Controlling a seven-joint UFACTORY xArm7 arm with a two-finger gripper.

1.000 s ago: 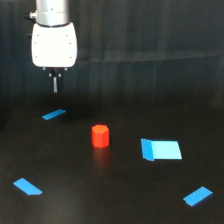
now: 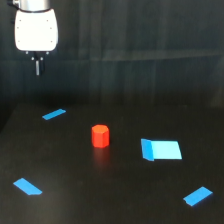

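A red block (image 2: 100, 136) with a faceted outline rests on the dark table, left of the middle. Up in the far left corner, my gripper (image 2: 38, 68) hangs below a white arm housing (image 2: 36, 31), well above the table and clear of the block. Its fingers look like a thin dark tip, too small to show whether they are apart. Nothing visible hangs from it.
A pale blue square (image 2: 166, 150) lies right of the block, with a darker blue strip (image 2: 147, 150) along its left side. Blue tape pieces mark the table at back left (image 2: 54, 114), front left (image 2: 27, 187) and front right (image 2: 198, 196). A dark curtain (image 2: 140, 60) hangs behind.
My arm and gripper have moved up and to the left in the view. The red block, the pale blue square and the tape have stayed in place.
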